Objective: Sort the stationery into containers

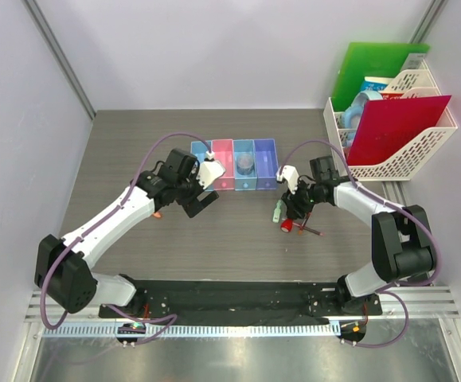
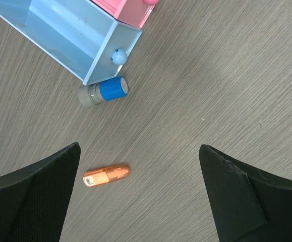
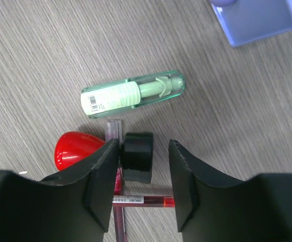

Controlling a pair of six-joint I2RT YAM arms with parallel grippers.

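My right gripper straddles a small black cylinder (image 3: 137,164) in the right wrist view. The left finger is close against it, while a gap shows beside the right finger, so the fingers are part open. A green clear-cased item (image 3: 130,95), a red rounded piece (image 3: 76,149) and thin dark red sticks (image 3: 143,201) lie around it. My left gripper is wide open and empty over the table. Below it are an orange item (image 2: 106,175) and a blue-and-grey cylinder (image 2: 104,92), the latter beside the light blue bin (image 2: 98,58).
In the top view, a pink bin (image 1: 223,181), a blue bin (image 1: 245,184) holding a roundish translucent thing, and a violet-blue bin (image 1: 266,177) stand in a row. A white basket (image 1: 397,165) with folders fills the back right. The table's front middle is clear.
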